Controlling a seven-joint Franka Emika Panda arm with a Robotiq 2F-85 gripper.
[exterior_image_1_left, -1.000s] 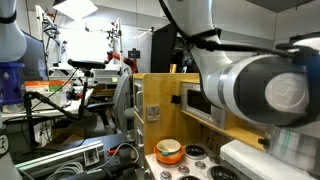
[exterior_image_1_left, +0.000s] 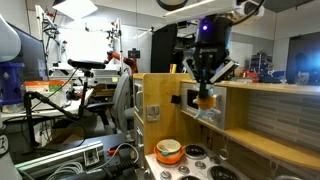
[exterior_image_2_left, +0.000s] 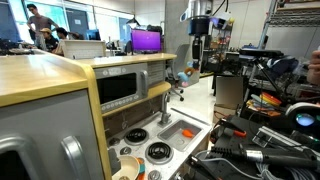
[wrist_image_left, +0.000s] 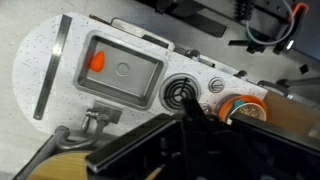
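My gripper (exterior_image_1_left: 207, 84) hangs in the air above the counter, shut. In the wrist view the dark fingers (wrist_image_left: 180, 130) meet, and nothing shows between them. A small orange and pale blue patch (exterior_image_2_left: 187, 76) shows just below the fingertips in the exterior views; whether it belongs to the gripper I cannot tell. Beneath the gripper lies the sink (wrist_image_left: 122, 100), with an orange object (wrist_image_left: 97, 61) inside near one corner. The orange pot (exterior_image_1_left: 168, 156) and a cream bowl (exterior_image_1_left: 168, 146) stand by the burners (exterior_image_1_left: 195, 151).
The faucet (wrist_image_left: 100, 116) rises at the sink's edge. A microwave (exterior_image_2_left: 121, 88) sits on the wooden shelf along the back. A grey cabinet (exterior_image_2_left: 45, 135) closes one end. A long, thin metal strip lies on the white counter (wrist_image_left: 60, 105) on the sink's far side.
The arm has swung away from exterior view 1's camera, from filling the right side to the upper middle. The microwave and shelf show more fully. The pots have not moved.
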